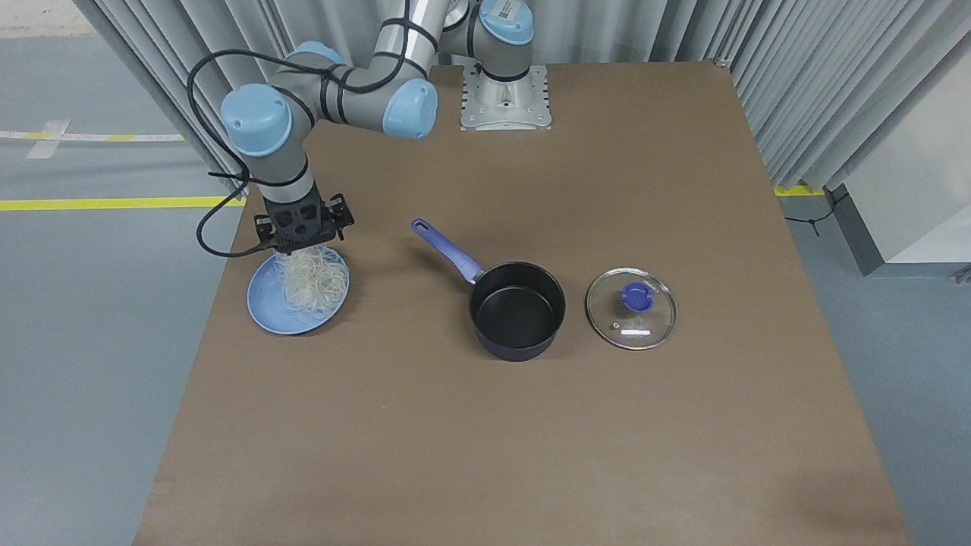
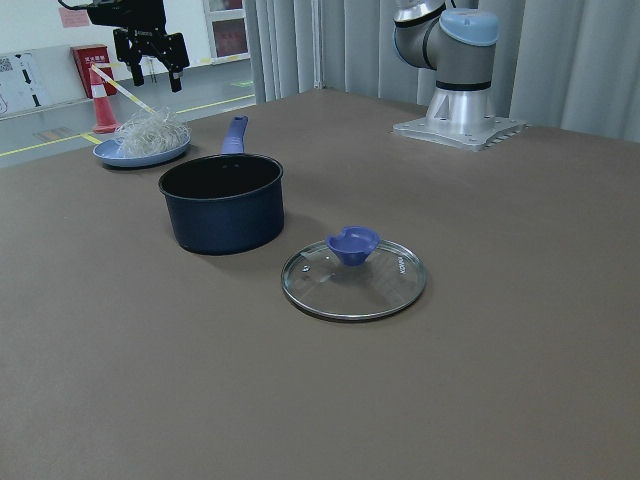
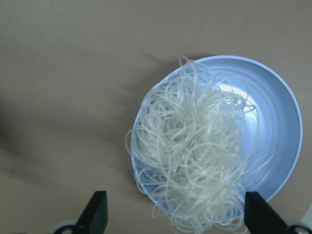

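Observation:
A light blue plate (image 1: pixel 265 296) holding a tangle of white noodles (image 1: pixel 312 278) sits on the table's left side. My gripper (image 1: pixel 304 238) hangs just above it, tilted down, open with empty fingers; in the wrist view the noodles (image 3: pixel 187 139) lie between and beyond the two fingertips. In the left view the gripper (image 2: pixel 152 75) is clear of the noodles (image 2: pixel 148 134). A dark saucepan (image 1: pixel 516 314) with a purple handle (image 1: pixel 446 249) stands in the middle. To its right lies a glass lid (image 1: pixel 630 323) with a blue knob (image 1: pixel 637 296).
The brown table (image 1: pixel 519 437) is bare across its near half and behind the saucepan. My arm's base plate (image 1: pixel 505 114) is at the far edge. The plate is near the table's left edge, with floor beyond.

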